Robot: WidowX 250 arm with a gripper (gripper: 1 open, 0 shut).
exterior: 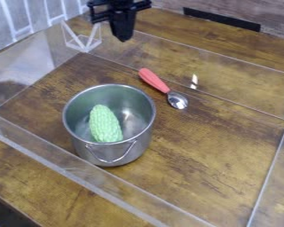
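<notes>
My black gripper (123, 32) hangs high at the top of the view, above the back of the table; its fingertips are small and dark, and appear shut with nothing visible between them. A steel pot (132, 141) stands at the front left, holding a green, textured corn-like object (106, 124). A spoon with a red handle (154, 81) lies on the wooden table behind and to the right of the pot, below the gripper.
Clear plastic panels (17, 89) border the work area on the left. The wooden table (222, 160) is otherwise bare on the right and at the front.
</notes>
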